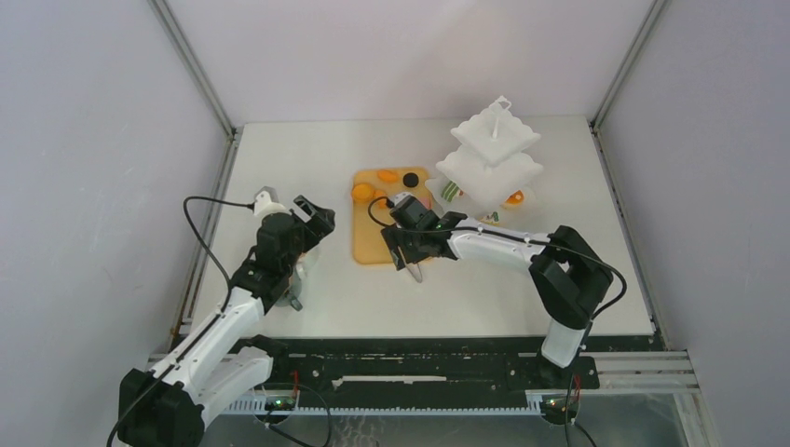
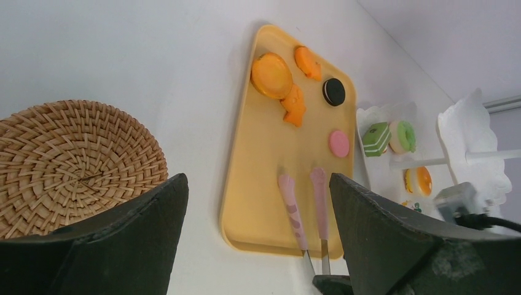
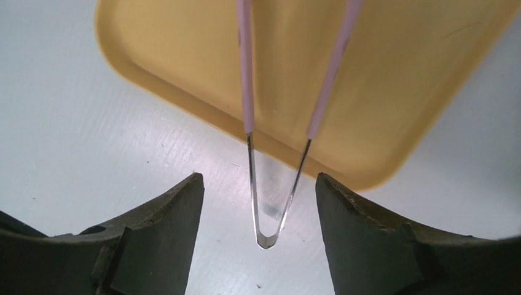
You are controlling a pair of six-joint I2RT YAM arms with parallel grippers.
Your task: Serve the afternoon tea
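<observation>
An orange tray holds biscuit-like pieces and tongs with pink-covered arms and a bare metal bend over the tray's front edge. My right gripper is open above that bend, one finger either side, apparently holding nothing. My left gripper hangs open at the left, beside a woven round mat. On the tray are an orange disc, orange shaped pieces, a black disc and a pink disc.
A white tiered stand with small cakes on its bottom level stands right of the tray. Items under the left arm are mostly hidden. The table's back left and front middle are clear.
</observation>
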